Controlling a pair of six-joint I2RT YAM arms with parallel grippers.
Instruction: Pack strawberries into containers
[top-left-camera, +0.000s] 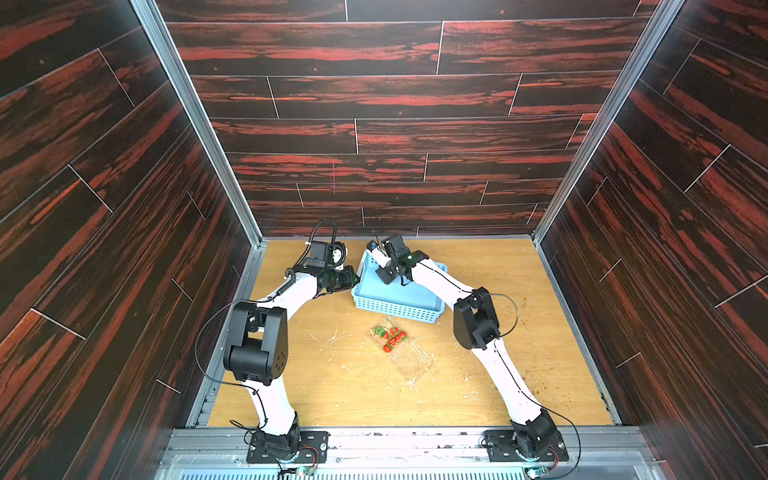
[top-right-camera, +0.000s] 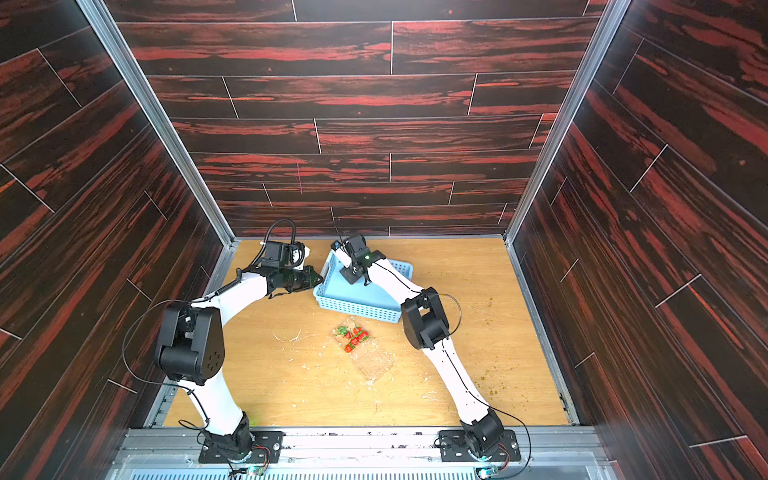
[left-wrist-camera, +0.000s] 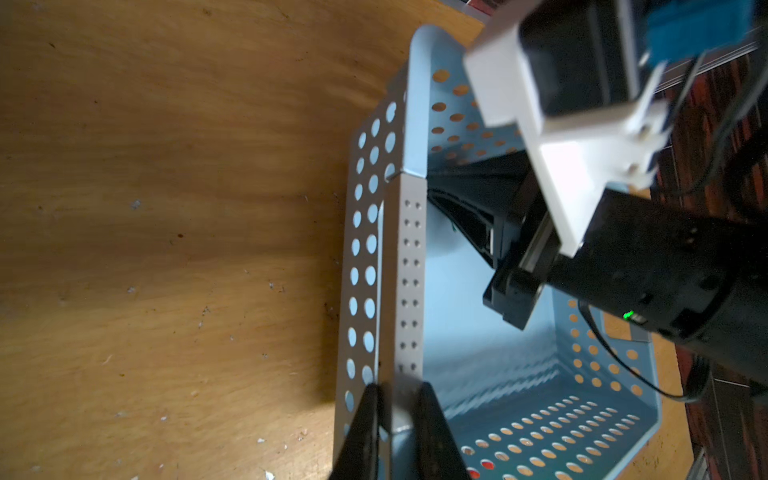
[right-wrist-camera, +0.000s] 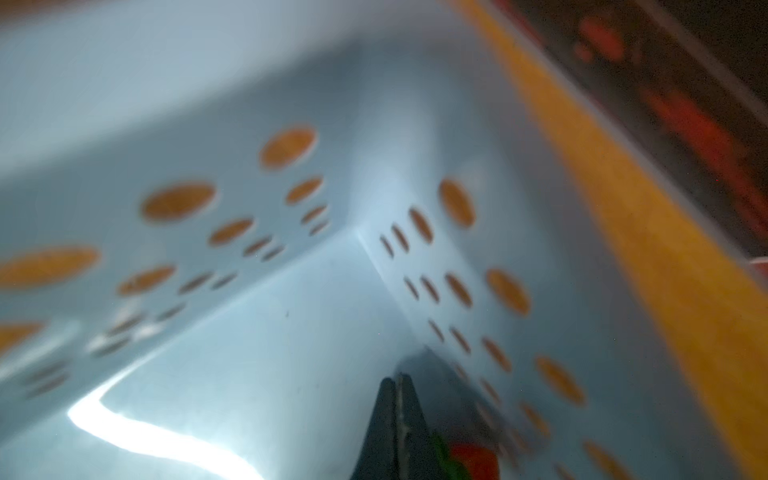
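Note:
Deep in the blue basket (left-wrist-camera: 412, 120), my right gripper is shut with nothing between its fingers. Just right of those fingers, against the basket wall, lies a red strawberry (right-wrist-camera: 473, 460) with green leaves, partly cut off by the frame's lower edge. My left gripper is shut on the rim of the basket at its left side. In front of the basket, a clear container (top-left-camera: 412, 360) lies with its lid spread open. Several red strawberries (top-left-camera: 393, 337) with green leaves sit in its far half.
The right arm (top-left-camera: 440, 281) reaches over the basket from the right and blocks part of its inside in the top views. Bare wooden table (top-left-camera: 512, 272) lies to the right of the basket. Small crumbs dot the table.

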